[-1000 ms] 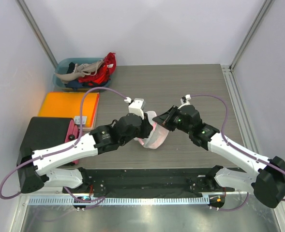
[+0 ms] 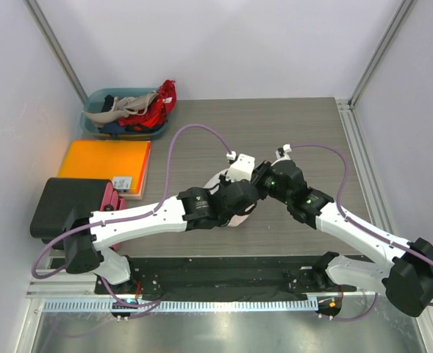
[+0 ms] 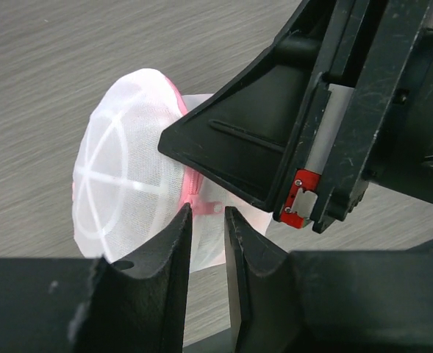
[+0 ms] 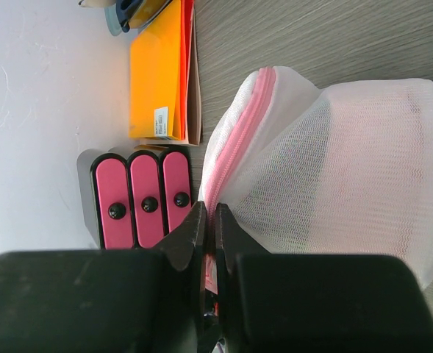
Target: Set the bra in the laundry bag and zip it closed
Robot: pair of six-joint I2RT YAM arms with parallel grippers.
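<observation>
The white mesh laundry bag (image 3: 120, 169) with its pink zipper (image 4: 238, 140) hangs between the grippers in mid-table, largely hidden by the arms in the top view. My right gripper is shut on the bag's pink zipper edge. My left gripper hovers right beside the right gripper, its fingertips a little apart near the pink zipper tab (image 3: 209, 208); whether anything lies between them is unclear. I cannot tell whether the bra is inside the bag, though a faint pinkish patch shows through the mesh in the right wrist view.
A teal basin (image 2: 95, 103) with red and dark items stands at back left. Orange folders (image 2: 98, 158) and a black case with pink fronts (image 2: 69, 198) lie at left. The table's back right (image 2: 290, 125) is clear.
My left gripper has moved rightward over the bag, close against my right gripper, covering more of the bag. The right arm has hardly moved.
</observation>
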